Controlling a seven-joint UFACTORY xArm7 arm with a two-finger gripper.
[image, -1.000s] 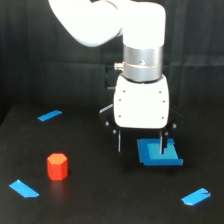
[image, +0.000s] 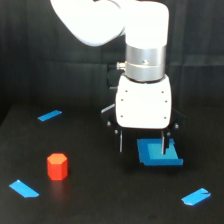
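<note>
My gripper (image: 142, 149) hangs fingers-down right of centre. Its two dark fingers are wide apart, and nothing shows held between them. A flat blue square object (image: 158, 160) lies on the black surface beneath or behind the right finger. That finger and the white hand hide part of it, and I cannot tell whether they touch. To the left, well apart from the gripper, a red-orange hexagonal block (image: 57, 166) rests on the surface.
Blue tape strips mark the black table (image: 105, 198): one at the back left (image: 50, 115), one at the front left (image: 24, 188), one at the front right (image: 196, 197). Open room lies around the red block and across the front middle.
The arm and gripper have shifted slightly to the right in the view. The red block and the blue object have not visibly moved.
</note>
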